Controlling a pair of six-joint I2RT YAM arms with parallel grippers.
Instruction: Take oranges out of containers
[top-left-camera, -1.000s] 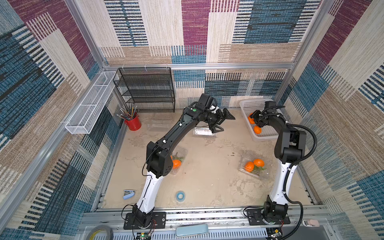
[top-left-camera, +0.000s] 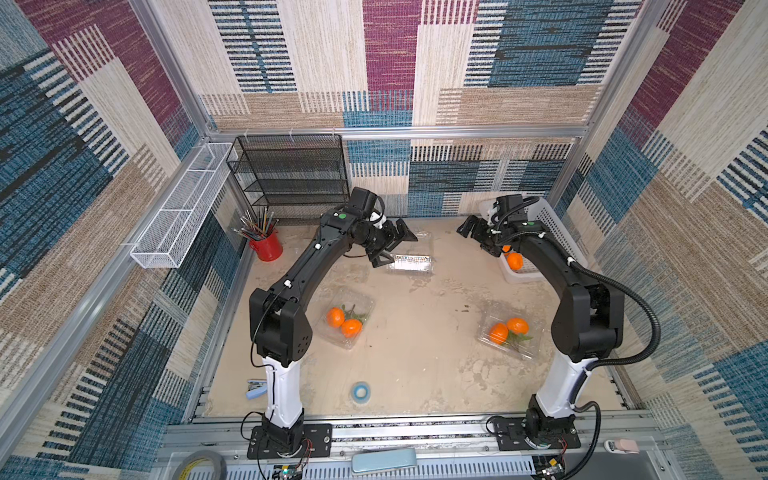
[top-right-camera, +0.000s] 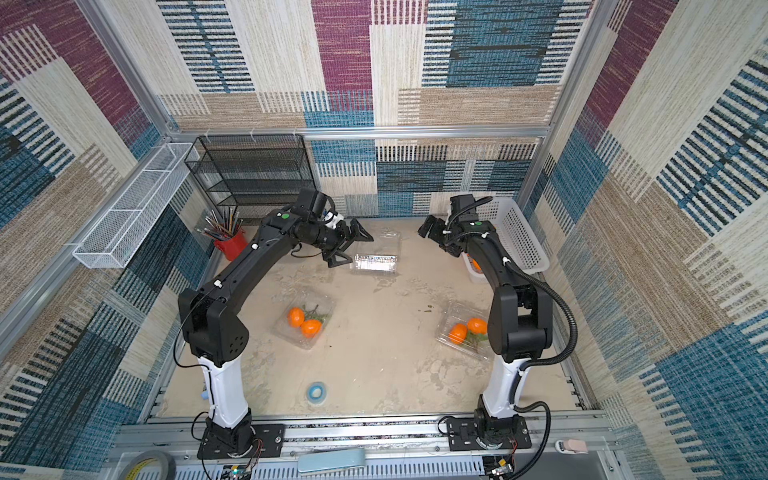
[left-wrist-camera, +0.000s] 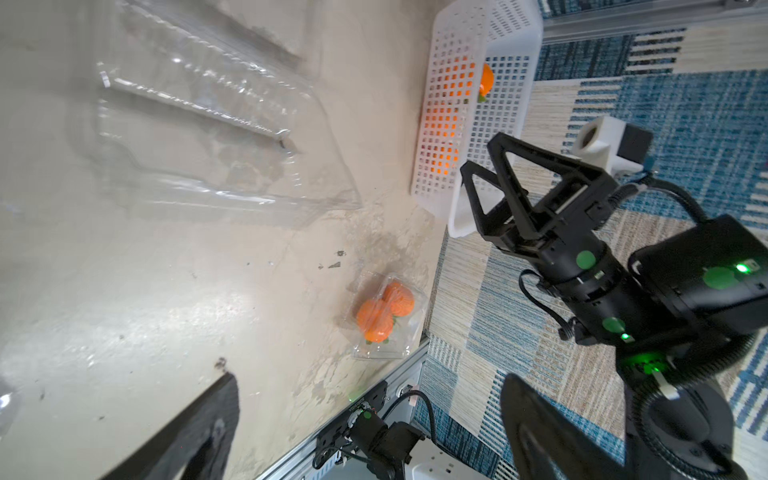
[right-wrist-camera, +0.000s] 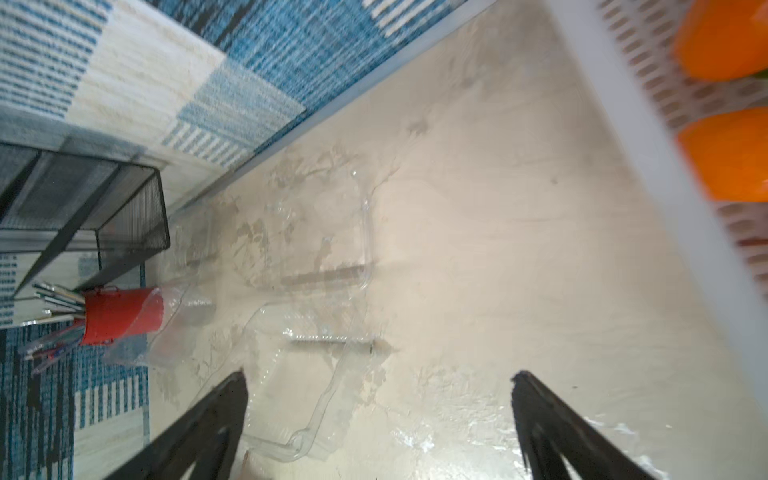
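Oranges lie in the white basket (top-left-camera: 565, 232) at the back right; one orange (top-left-camera: 514, 261) shows there, others being partly hidden by my right arm. My right gripper (top-left-camera: 473, 237) is open and empty, just left of the basket's rim. Two oranges (top-left-camera: 344, 322) rest in a clear container (top-left-camera: 362, 302) at front left. Another pair of oranges (top-left-camera: 509, 330) sits in a second clear container (top-left-camera: 537, 340) at front right. Open and empty, my left gripper (top-left-camera: 400, 247) hangs over an empty clear container at the back centre.
A black wire rack (top-left-camera: 289, 176) and a red pencil cup (top-left-camera: 267, 245) stand at back left. A blue tape roll (top-left-camera: 361, 392) lies near the front edge. The middle of the table is free.
My right gripper has moved left from above the basket to beyond its left rim. My left arm has swung left, uncovering the oranges in the left container.
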